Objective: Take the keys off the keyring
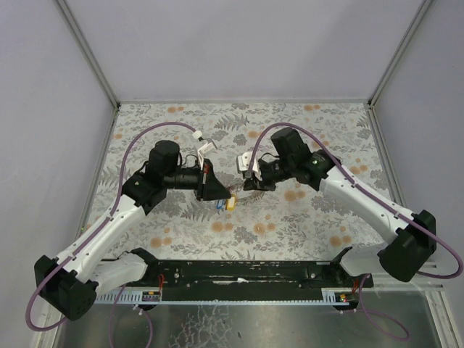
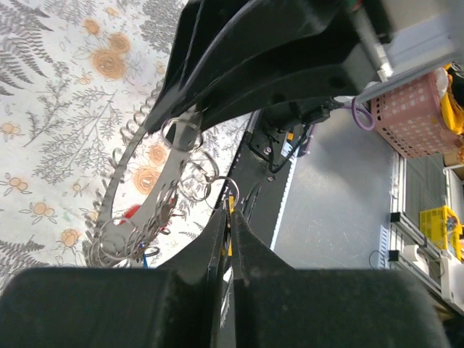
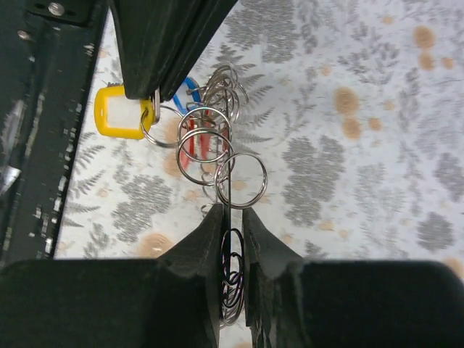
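Observation:
The keyring is a large flat metal hoop (image 2: 168, 177) strung with several wire rings. In the right wrist view my right gripper is shut on the keyring, which is seen edge-on. A yellow-framed tag (image 3: 119, 112) hangs on a thin ring (image 3: 157, 138) at the tips of my left gripper, whose fingers are shut. The same yellow tag (image 1: 231, 204) shows just below the left fingertips in the top view. Blue and red tags (image 3: 192, 143) lie behind the rings, partly hidden. Whether the yellow tag's ring is linked to the keyring is unclear.
A pale mat with orange flowers and grey leaves (image 1: 217, 239) spreads under both arms, with nothing else lying on it. Beyond the front edge is a dark rail (image 1: 239, 270). A pink basket (image 2: 413, 119) and a yellow crate (image 2: 438, 226) stand off the table.

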